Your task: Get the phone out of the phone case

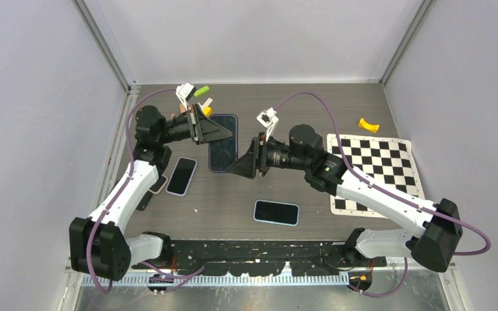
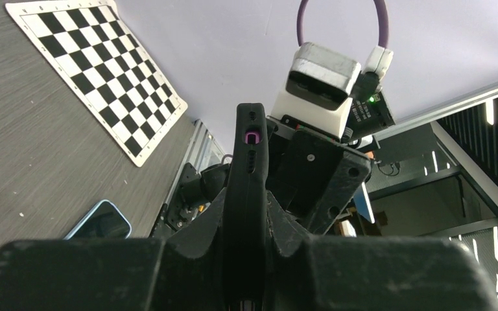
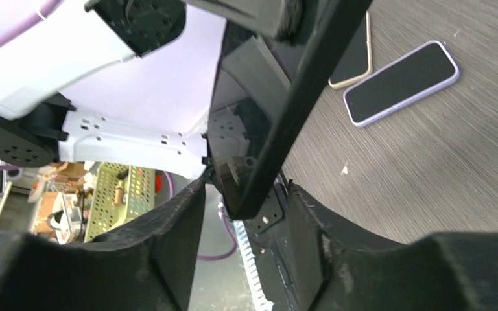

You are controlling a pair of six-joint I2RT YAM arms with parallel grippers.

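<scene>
A phone in a dark case [image 1: 222, 149] is held up above the table, its black screen facing the top camera. My left gripper [image 1: 224, 133] is shut on its upper part. In the left wrist view the case's side edge [image 2: 248, 175] stands between the fingers, with small cutouts and a purple-lined opening showing. At the lower right corner of the phone is my right gripper [image 1: 235, 170]. Its fingers are parted around that corner, seen in the right wrist view with a finger [image 3: 188, 227] on either side; whether they touch the case, I cannot tell.
On the table lie a purple-edged phone [image 1: 181, 176] at left, in full view with others beside it, and a blue-edged phone [image 1: 276, 212] near the front. A checkerboard [image 1: 376, 170] and a yellow piece [image 1: 368, 126] are on the right. Small blocks [image 1: 201, 91] sit at the back left.
</scene>
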